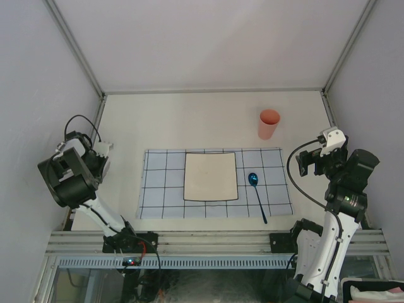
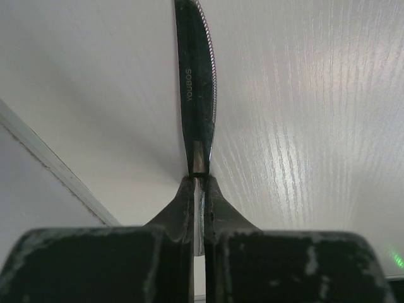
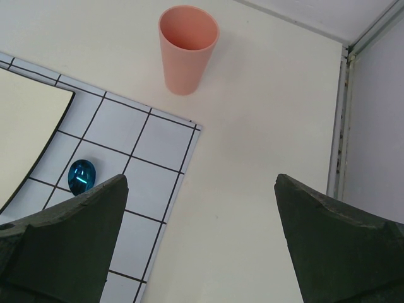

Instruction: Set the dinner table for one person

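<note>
In the left wrist view a dark knife (image 2: 197, 88) with a serrated edge extends ahead of my left gripper. The fingers are shut with the knife's narrow part between the fingertips, over the pale table at its far left. In the top view that knife is hidden by the arm. A square cream plate (image 1: 210, 177) lies on the grid placemat (image 1: 163, 183). The blue spoon (image 1: 253, 180) rests right of the plate, its handle towards the front. A pink cup (image 1: 269, 123) stands upright behind the mat. My right gripper is open and empty, off to the right.
Side walls close in on both arms, and a metal rail (image 1: 208, 91) runs along the back. Bare table (image 1: 170, 123) spreads behind the placemat. At the lower right corner sits a bin (image 1: 375, 287), outside the table.
</note>
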